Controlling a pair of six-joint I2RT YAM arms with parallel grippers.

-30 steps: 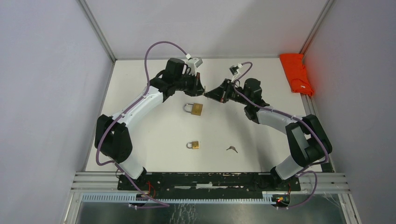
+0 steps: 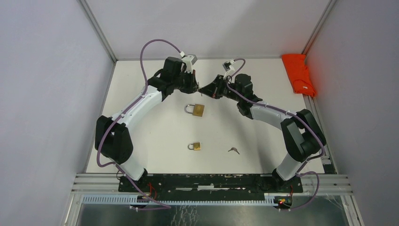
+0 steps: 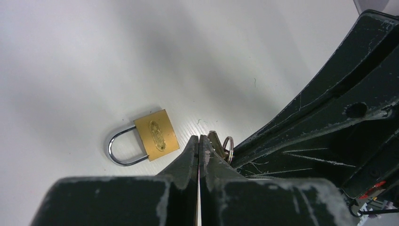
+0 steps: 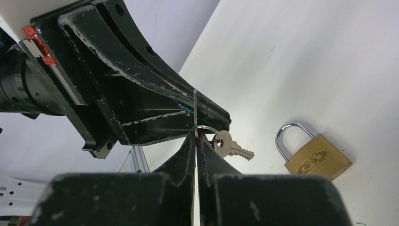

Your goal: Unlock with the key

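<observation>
Above the large brass padlock (image 2: 198,110), my two grippers meet nearly tip to tip. My right gripper is shut on a key (image 4: 195,106), seen edge-on as it rises from between the fingertips. A ring (image 4: 209,127) joins it to a second key (image 4: 235,148), which hangs out to the right. From the left wrist view, part of a key (image 3: 214,141) and the ring (image 3: 229,147) show just right of my left gripper. That gripper is shut, with nothing clearly visible between its fingers. The padlock lies flat, its shackle closed.
A smaller brass padlock (image 2: 196,146) lies nearer the front edge, with loose keys (image 2: 234,150) to its right. Red cloth (image 2: 298,75) is at the back right corner. Bare white tabletop (image 2: 155,141) surrounds the locks.
Both grippers have shifted together to the left and slightly toward the back, staying close to each other. Both padlocks and the loose keys on the table have not moved.
</observation>
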